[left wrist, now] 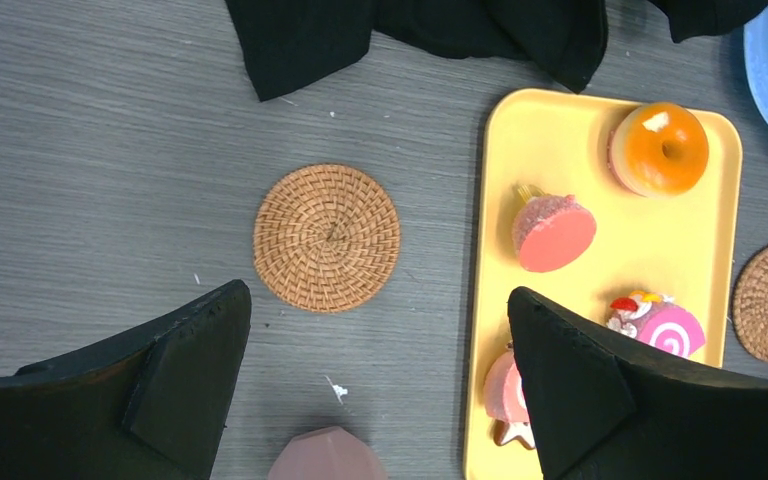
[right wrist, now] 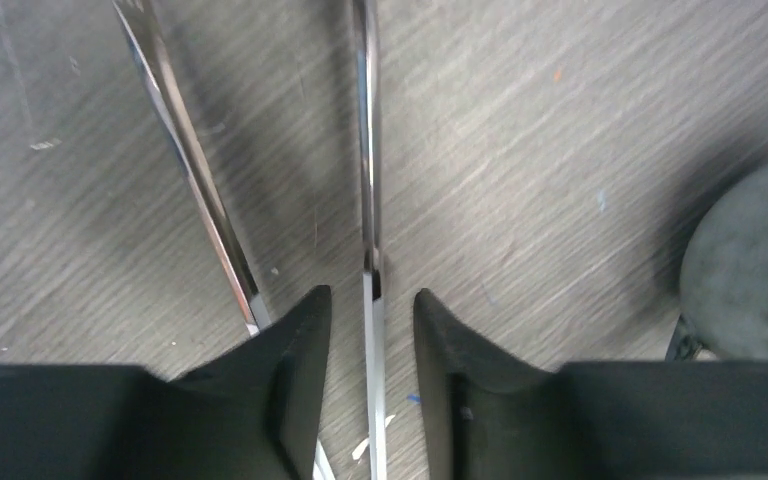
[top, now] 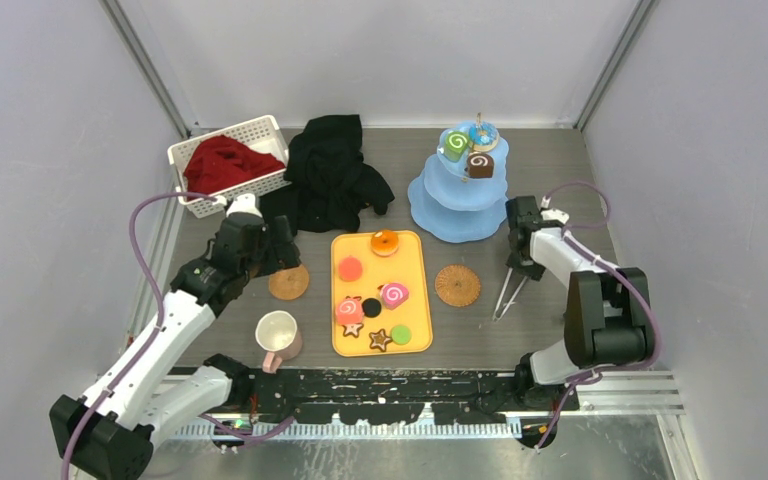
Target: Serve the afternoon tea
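Note:
Metal tongs [right wrist: 370, 140] lie at the right of the table, their two arms spread. My right gripper is over them, fingers apart on either side of one tong arm; a gap shows on both sides. The other tong arm is left of the fingers. My left gripper [top: 280, 245] stands open and empty above the left woven coaster [left wrist: 327, 238]. Cakes and cookies lie on the yellow tray [top: 422, 310], among them an orange donut [top: 385, 243] and a pink roll [top: 393, 294]. The blue tiered stand [top: 460, 228] bears several sweets on top.
A pink mug [top: 278, 333] stands front left. A second coaster [top: 457, 286] lies right of the tray. Black cloth [top: 335, 175] and a white basket [top: 260, 130] with red cloth [top: 227, 165] lie at the back. A dark grey round object [right wrist: 750, 265] is near the right gripper.

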